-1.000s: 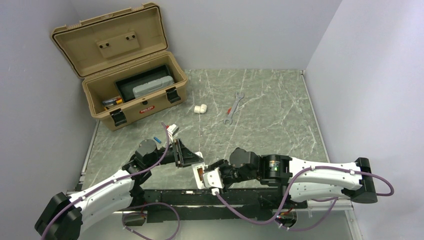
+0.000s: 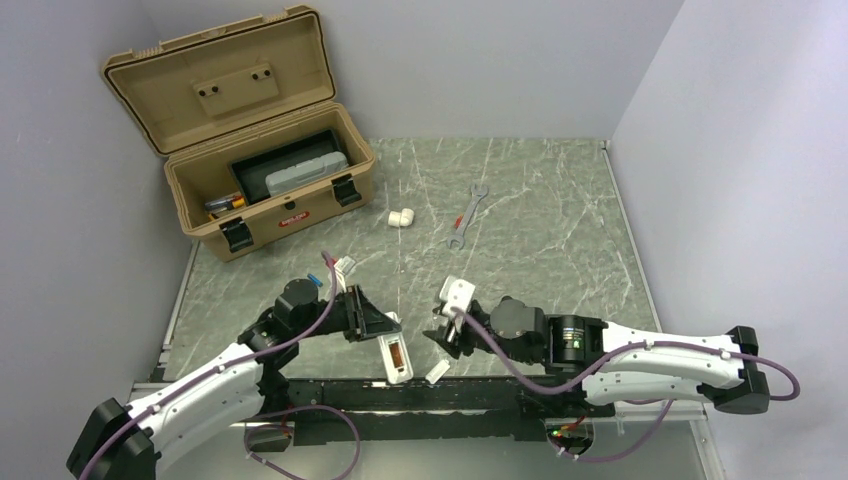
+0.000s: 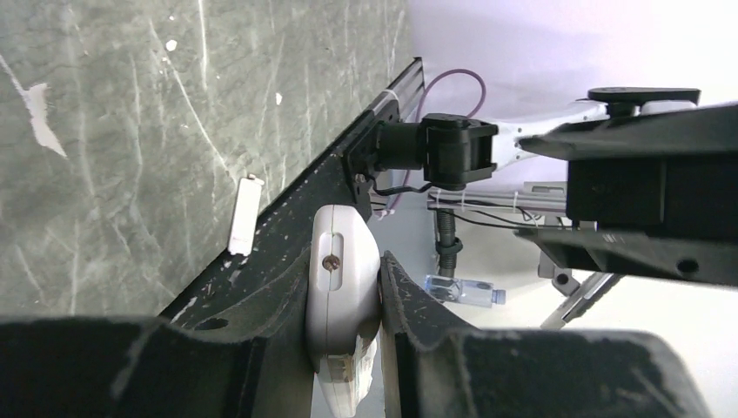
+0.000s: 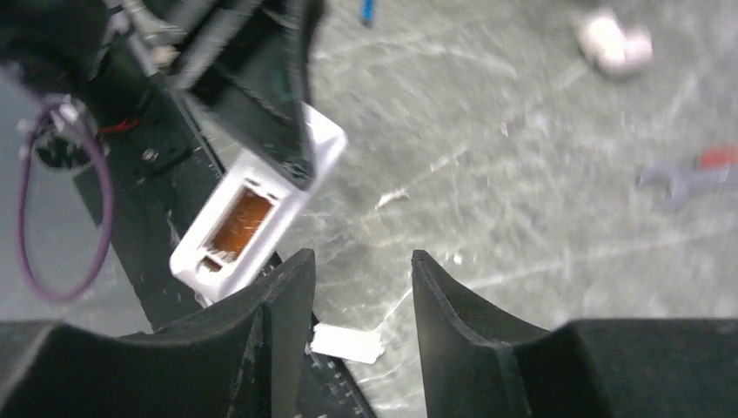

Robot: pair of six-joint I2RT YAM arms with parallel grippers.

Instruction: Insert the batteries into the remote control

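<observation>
My left gripper is shut on the white remote control (image 2: 398, 366), gripping it near one end. In the right wrist view the remote (image 4: 184, 252) is tilted, its open compartment (image 4: 242, 223) facing up with something orange-brown inside; whether that is a battery I cannot tell. To the remote's right, my right gripper stands open with nothing between its fingers. A small white flat piece, perhaps the battery cover (image 2: 437, 371), lies on the table near the front edge. Behind the left gripper lies a small blue cylinder (image 2: 314, 280), possibly a battery.
An open tan toolbox (image 2: 270, 220) stands at the back left. A white pipe elbow (image 2: 400, 217) and a wrench (image 2: 467, 216) with a red item beside it lie mid-table. A small white object (image 2: 345, 265) sits behind the left gripper. The right side of the table is clear.
My right gripper has pulled away from the remote to the right and turned, uncovering the white flat piece. The left gripper, still with the remote, has shifted slightly.
</observation>
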